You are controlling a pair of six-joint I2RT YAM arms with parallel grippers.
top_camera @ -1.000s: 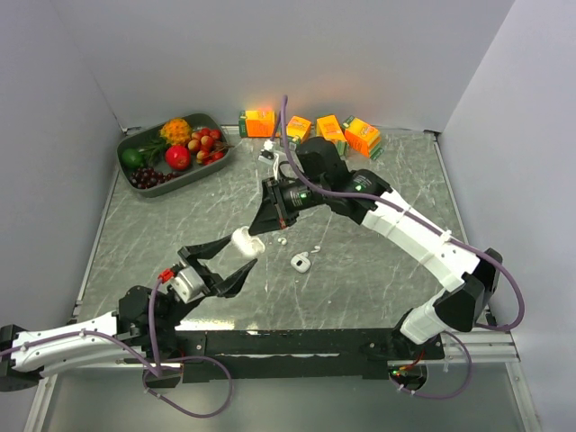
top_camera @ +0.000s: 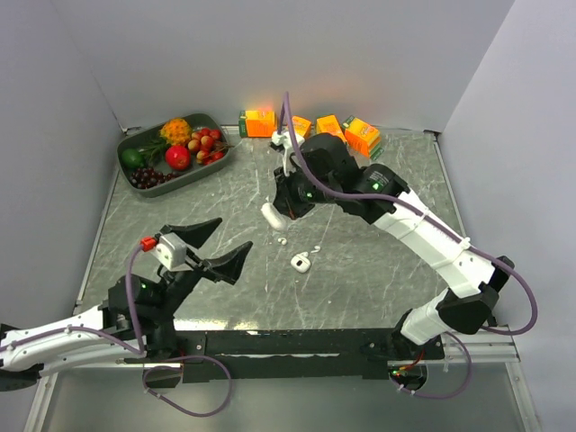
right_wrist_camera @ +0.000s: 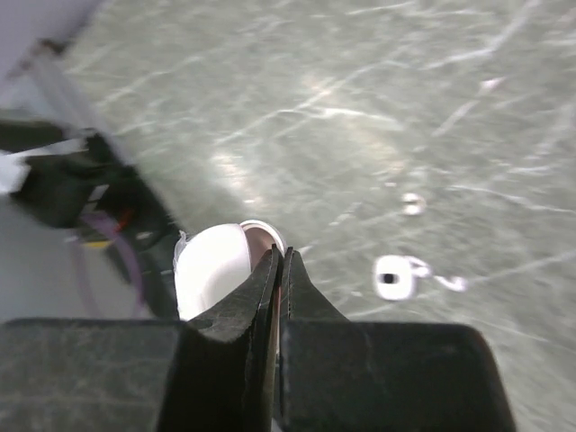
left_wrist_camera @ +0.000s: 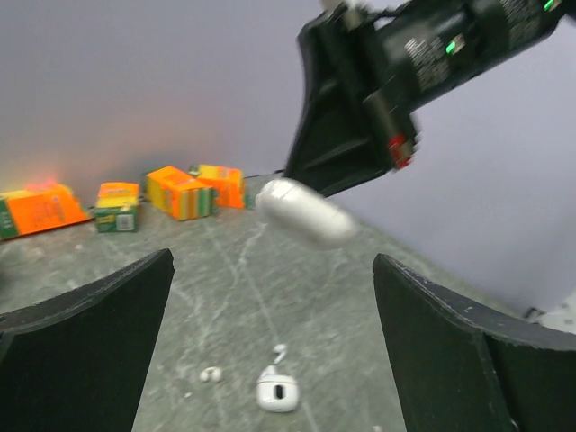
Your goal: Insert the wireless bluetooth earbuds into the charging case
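A white, rounded, capsule-shaped case [top_camera: 274, 217] hangs above the table, held by its edge at the tips of my right gripper [top_camera: 288, 211]. In the right wrist view the fingertips meet on the rim of this white case [right_wrist_camera: 212, 267], whose hollow side shows brownish. My left gripper [top_camera: 236, 231] stands open to the left of it, empty and apart from it. On the table lies a small white squarish piece with a dark oval [top_camera: 301, 263]. Tiny white pieces, perhaps earbuds, lie near it: one small piece [top_camera: 282, 240] and one curved piece [left_wrist_camera: 279, 352].
A dark tray [top_camera: 135, 183] of fruit and vegetables stands at the back left. Several orange-and-green boxes [top_camera: 364, 135] line the back wall. The marble-patterned table is bare at the right and front.
The left gripper was around the white case a second ago; now it is clear and further left. My right gripper has moved right and slightly back with the case, tilting it.
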